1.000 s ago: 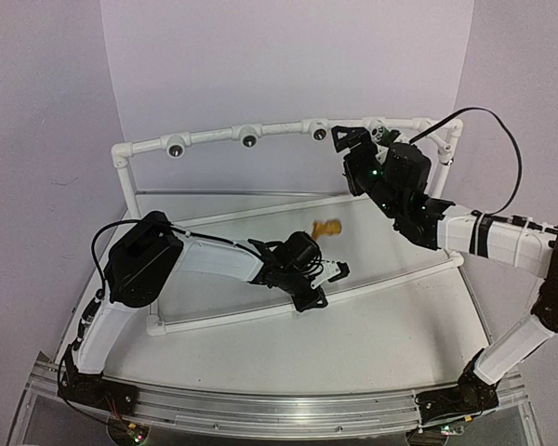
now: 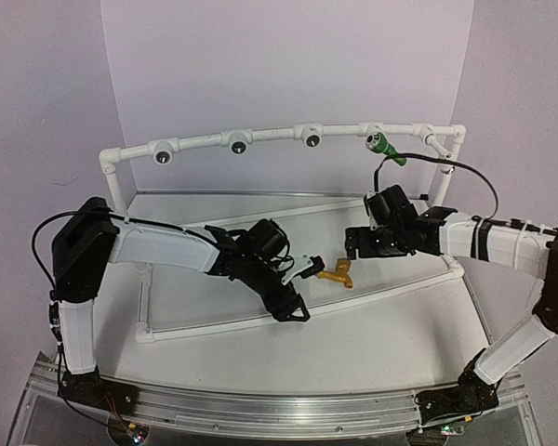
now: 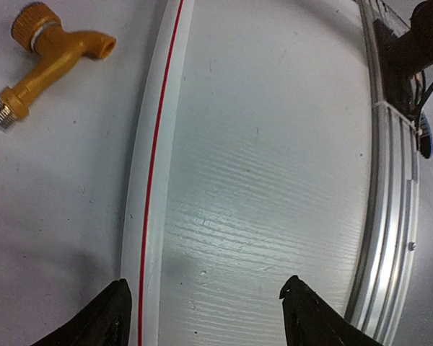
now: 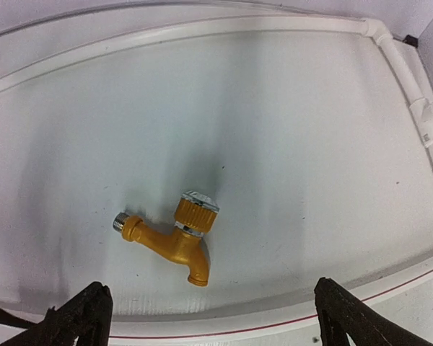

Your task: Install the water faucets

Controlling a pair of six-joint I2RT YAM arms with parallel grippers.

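Observation:
A yellow faucet (image 2: 341, 271) lies on the board between my grippers; in the left wrist view the faucet (image 3: 54, 61) is at upper left, in the right wrist view the faucet (image 4: 180, 245) is central below. My left gripper (image 2: 298, 288) is open just left of it, low by the frame's front rail, empty. My right gripper (image 2: 363, 243) is open above and right of it, empty. A green faucet (image 2: 387, 149) is mounted at the right of the upper pipe.
The white pipe rack (image 2: 205, 139) has several tee sockets along its top. A lower white pipe rail (image 2: 205, 330) borders the board. The front table strip (image 2: 251, 358) is clear.
My right gripper has come down from the upper pipe, uncovering the green faucet. The left arm has shifted slightly left, and the yellow faucet now appears lower and further right.

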